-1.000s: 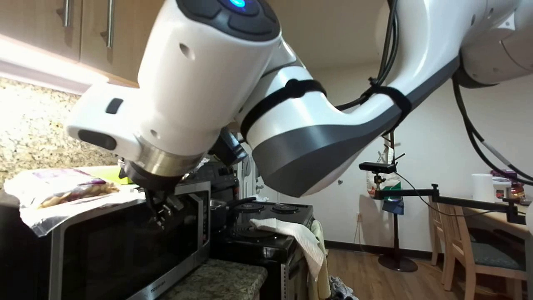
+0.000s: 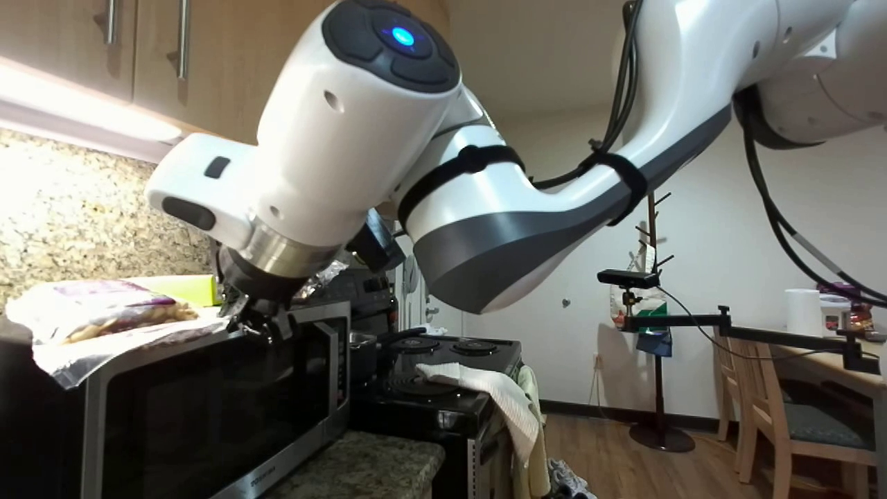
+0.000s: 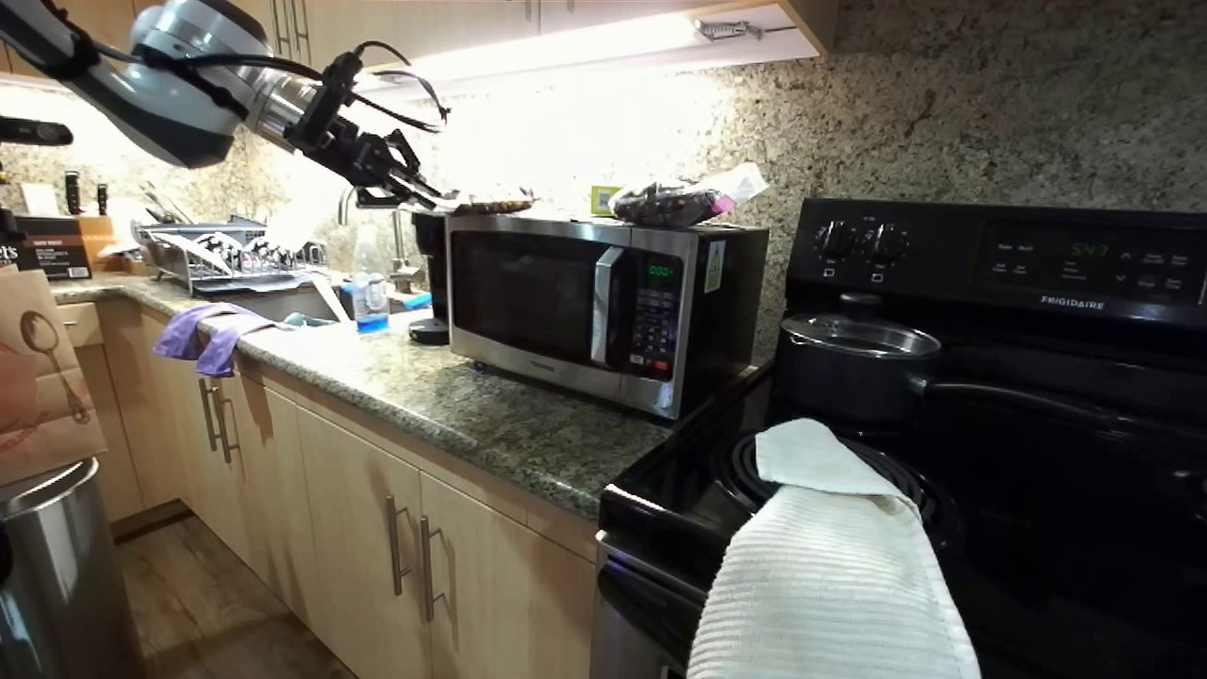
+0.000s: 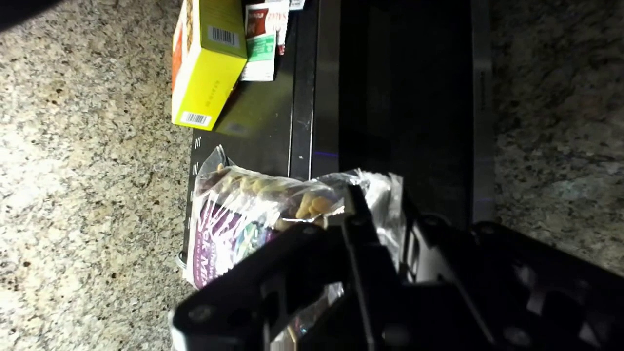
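A clear bag with a purple label (image 4: 217, 243) and nut-like pieces inside lies on top of the microwave (image 3: 526, 294). My gripper is at its loose clear end, fingers partly apart, with clear plastic showing between and behind them. Whether the fingers touch the plastic, I cannot tell. In exterior view 1, the gripper (image 2: 259, 323) is at the microwave's top front edge, right of the bag (image 2: 91, 308). From the other side, the gripper (image 3: 421, 194) appears at the left end of the microwave, close to the bag (image 3: 495, 207). The arm hides part of the microwave top.
Behind the bag stands a yellow box (image 4: 204, 87), with small packets (image 4: 260, 52) beside it. Another bag (image 3: 668, 204) rests on the microwave's right end. Right of it are the stove with a lidded pot (image 3: 854, 368) and a white towel (image 3: 837, 566). Cabinets hang above.
Over the last second my gripper has risen from in front of the microwave door to its top edge, its fingers turning more sideways. The bag looks unmoved.
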